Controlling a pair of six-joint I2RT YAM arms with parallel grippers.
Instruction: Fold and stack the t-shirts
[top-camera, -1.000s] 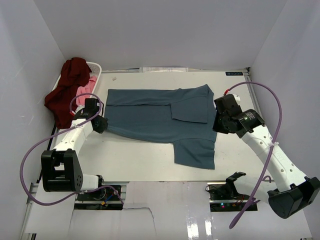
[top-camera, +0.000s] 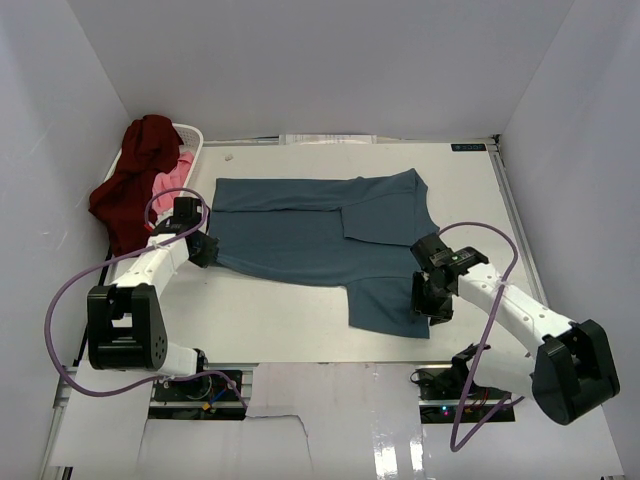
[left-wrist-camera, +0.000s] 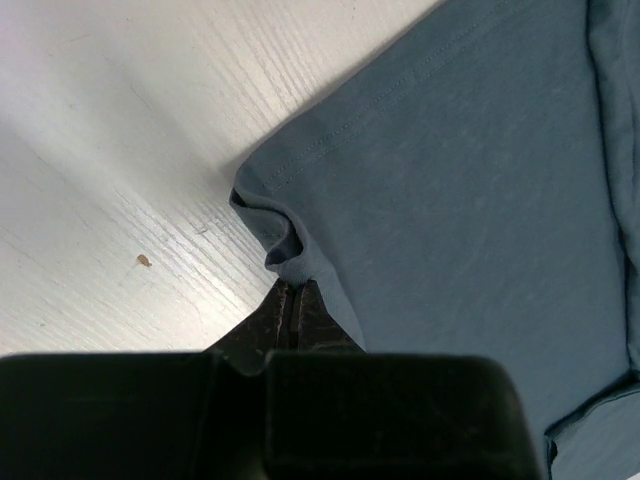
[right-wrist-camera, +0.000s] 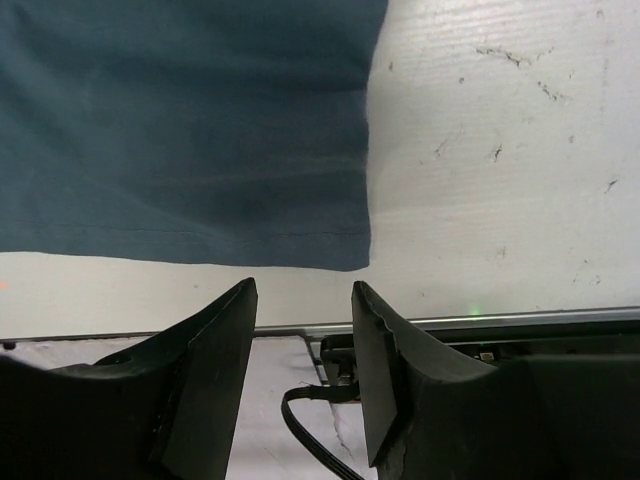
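Observation:
A dark blue-grey t-shirt (top-camera: 290, 240) lies on the white table, its far side folded over in a strip and one sleeve laid flat on the body. The other sleeve (top-camera: 375, 305) reaches toward the front edge. At the shirt's left hem corner, my left gripper is shut with the bunched cloth edge (left-wrist-camera: 275, 235) pinched at its fingertips. My right gripper is open above the near sleeve's end; the sleeve edge (right-wrist-camera: 290, 250) lies just beyond its fingertips, and nothing is between them.
A white basket (top-camera: 190, 140) at the back left holds dark red cloth (top-camera: 145, 165) and pink cloth (top-camera: 175, 175). The table's front edge (right-wrist-camera: 480, 321) runs close to the sleeve. Bare table (top-camera: 260, 325) shows at the front left.
My right gripper has come down the top view toward the table's front edge, from beside the shirt's right side to over the near sleeve. The left arm and the shirt look almost unchanged.

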